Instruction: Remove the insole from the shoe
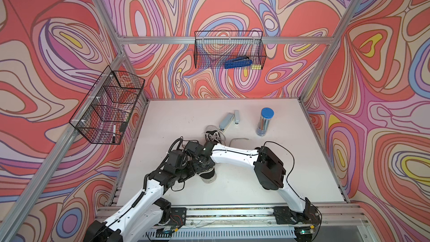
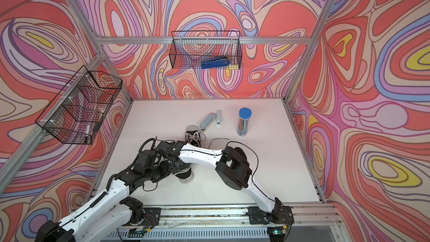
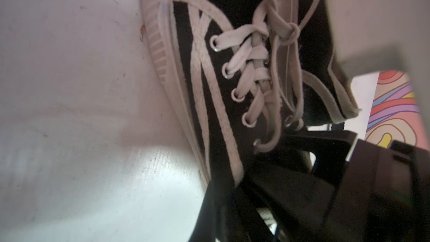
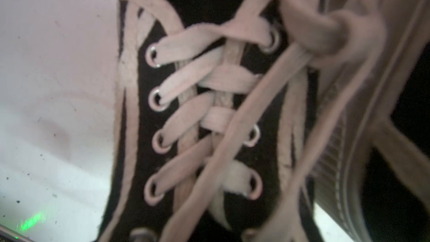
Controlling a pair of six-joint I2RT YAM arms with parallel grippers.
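Observation:
The black shoe (image 3: 197, 58) with pale laces lies in front of my grippers; its toe (image 1: 207, 174) shows below the right arm in the top left view, and the arms cover its opening. At the shoe's side, low in the left wrist view, my left gripper is shut, with no insole seen between its fingers. Over the shoe hangs my right gripper (image 1: 199, 161); its fingertips are hidden from above and outside the right wrist view, where the laces (image 4: 197, 103) fill the middle. A black insole (image 2: 241, 152) lies on the table, mostly behind the right arm.
A second laced shoe (image 1: 213, 135) lies close behind. Two grey boxes (image 1: 226, 121) and a blue-lidded jar (image 1: 264, 121) stand farther back. The table's right part (image 1: 309, 165) is clear.

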